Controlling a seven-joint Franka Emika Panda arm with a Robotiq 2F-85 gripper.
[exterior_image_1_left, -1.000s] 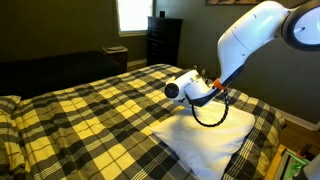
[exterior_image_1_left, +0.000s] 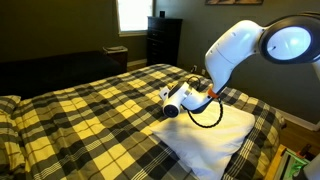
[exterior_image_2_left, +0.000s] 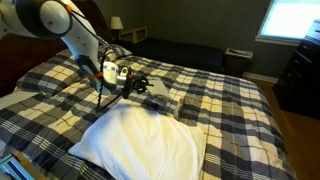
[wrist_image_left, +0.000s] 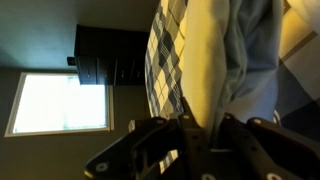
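A large white cloth (exterior_image_1_left: 212, 138) lies spread on the checkered bed, and it also fills the near middle in exterior view 2, as the white cloth (exterior_image_2_left: 140, 140). My gripper (exterior_image_1_left: 165, 95) is over the far edge of that cloth, low above the bed. In the wrist view, pale fabric (wrist_image_left: 215, 60) runs out from between the fingers, which are shut on it. The fingers are mostly in view on either side of the bunched material. From exterior view 2, a pale raised piece of fabric (exterior_image_2_left: 168, 94) shows beside the gripper (exterior_image_2_left: 145, 86).
A checkered blanket (exterior_image_1_left: 90, 125) covers the bed, with wide free room to the left in exterior view 1. A dark dresser (exterior_image_1_left: 163, 38) and a window (exterior_image_1_left: 135, 15) stand at the back, away from the arm.
In exterior view 1, the wrist has come down and the arm has shifted a little to the left. The spread part of the white cloth looks nearly the same.
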